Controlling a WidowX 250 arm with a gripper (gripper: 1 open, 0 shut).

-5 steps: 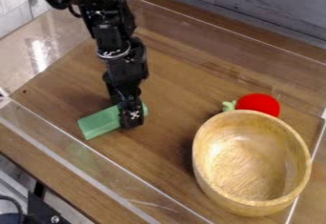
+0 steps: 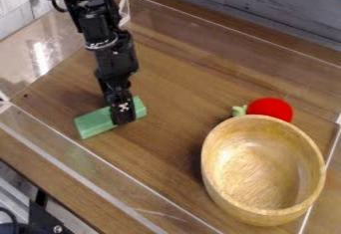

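Note:
My black gripper is down over a green rectangular block at the left of the wooden table. Its tip covers the middle and upper part of the block. Whether the fingers are open or closed around it is too small and dark to tell.
A light wooden bowl fills the lower right. A red object with a green tip lies just behind it. The table is bare at the centre and back, with a pale rim along its left and front edges.
My arm and gripper have shifted a little to the left. The green block has shifted slightly left as well.

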